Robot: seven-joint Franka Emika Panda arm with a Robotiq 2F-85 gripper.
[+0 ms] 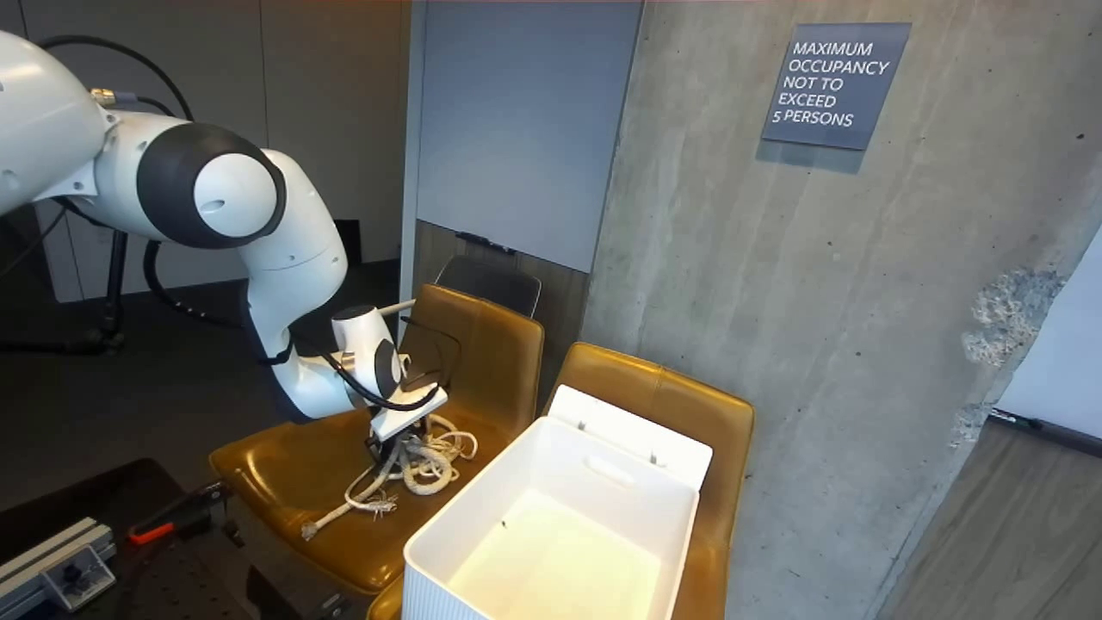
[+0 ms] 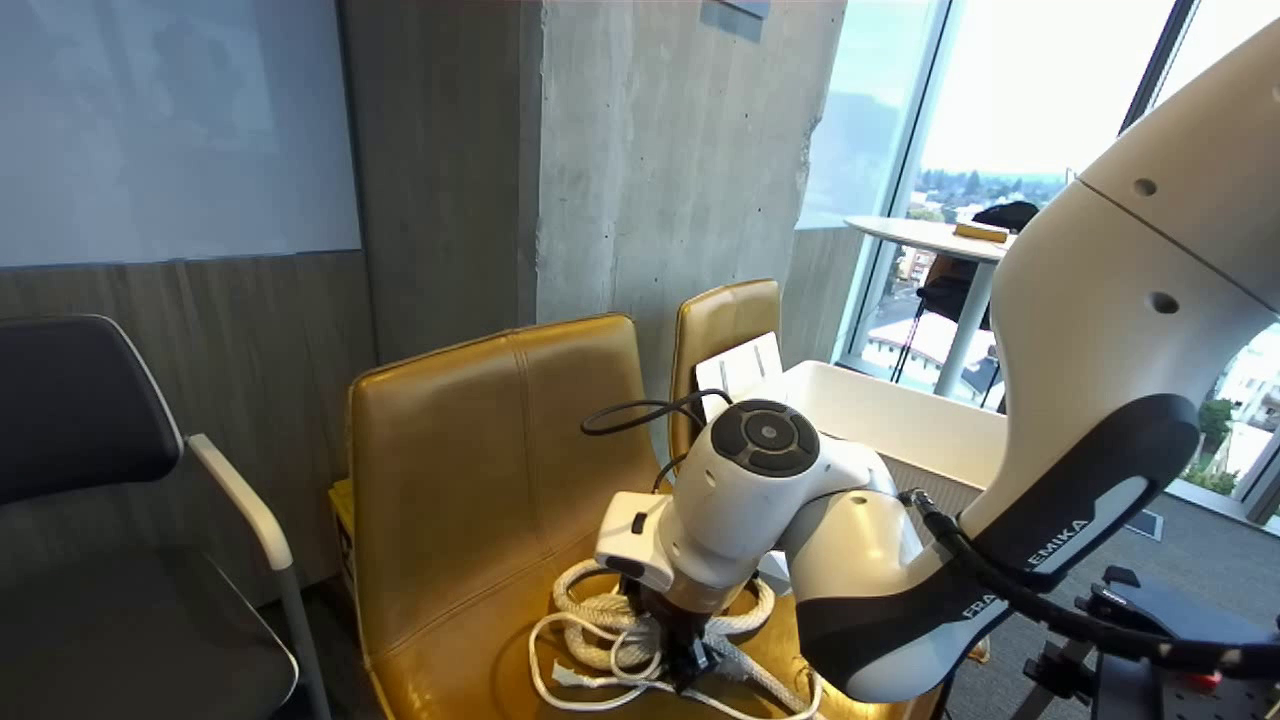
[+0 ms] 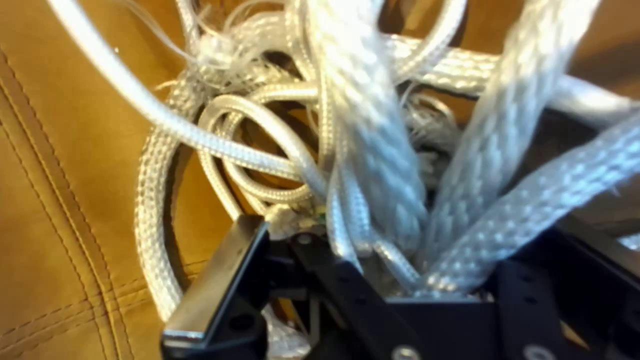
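A tangled bundle of white braided rope (image 1: pixel 431 465) lies on the seat of the tan chair (image 1: pixel 284 460), one frayed end trailing toward the seat's front. Low over the seat, my gripper (image 1: pixel 387 450) points down into the bundle. In the wrist view thick rope strands (image 3: pixel 384 156) run down into the space between the fingers of the gripper, and a thinner looped cord (image 3: pixel 258 153) lies beside them. The fingers stand partly apart around these strands; whether they grip them cannot be told. Rope hides much of the fingertips.
An empty white bin (image 1: pixel 558 537) stands on a second tan chair (image 1: pixel 661 387), right of the rope in exterior view 1. The first chair's backrest (image 2: pixel 504 444) rises close behind the arm. A dark table (image 1: pixel 186 568) holds clamps at the lower left.
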